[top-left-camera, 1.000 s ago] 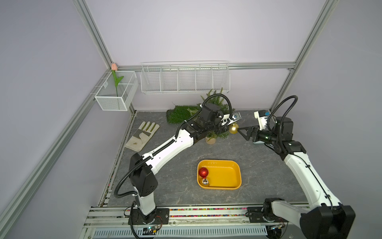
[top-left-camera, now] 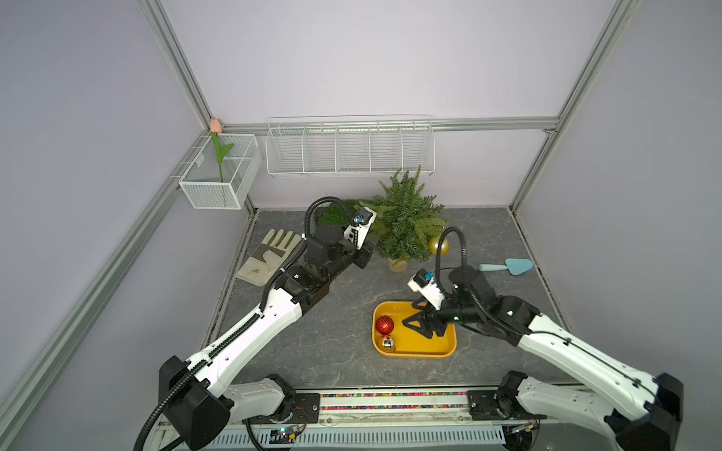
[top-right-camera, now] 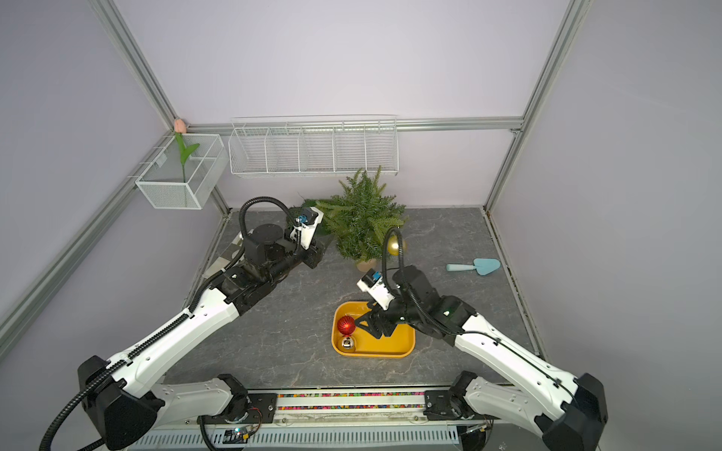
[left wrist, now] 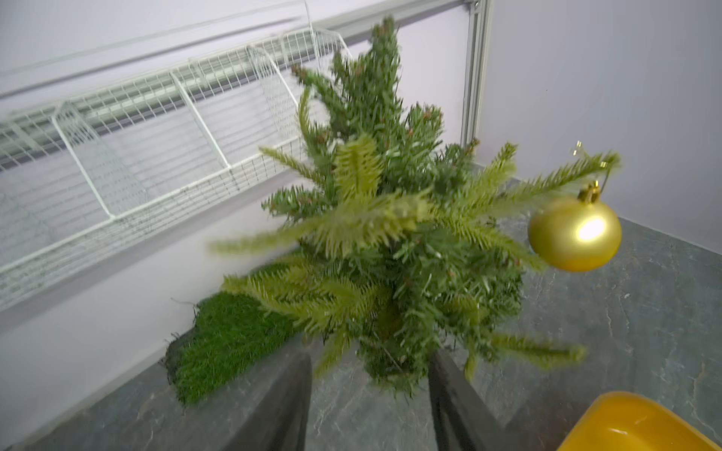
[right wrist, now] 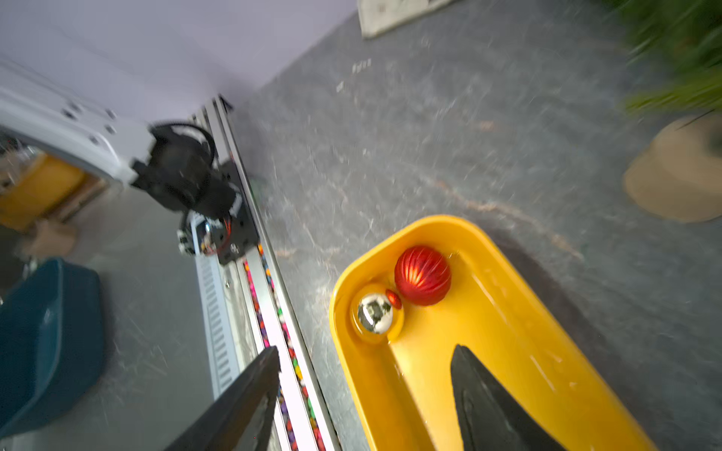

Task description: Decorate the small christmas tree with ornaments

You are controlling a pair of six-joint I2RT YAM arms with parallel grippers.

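Note:
The small green tree (left wrist: pixel 391 225) stands at the back of the table. From a branch on its right side hangs a gold ball (left wrist: pixel 575 233), clear of both grippers. A red ball (right wrist: pixel 422 275) and a shiny silver ornament (right wrist: pixel 375 312) lie at the left end of the yellow tray (top-left-camera: pixel 413 352). My left gripper is open in front of the tree, nothing between its fingers. Above the tray, to the right of the red ball, my right gripper is open and empty.
A work glove (top-left-camera: pixel 263 259) lies on the left, partly behind the left arm. Grass-like greenery (left wrist: pixel 233 334) sits left of the tree. A blue trowel (top-left-camera: pixel 511 266) rests at the right. Wire baskets (top-left-camera: pixel 349 149) hang on the back wall.
The left gripper has drawn back left from the branch and opened. The right gripper has swung left and toward the front, from beside the gold ball to over the tray. The ball remains hanging.

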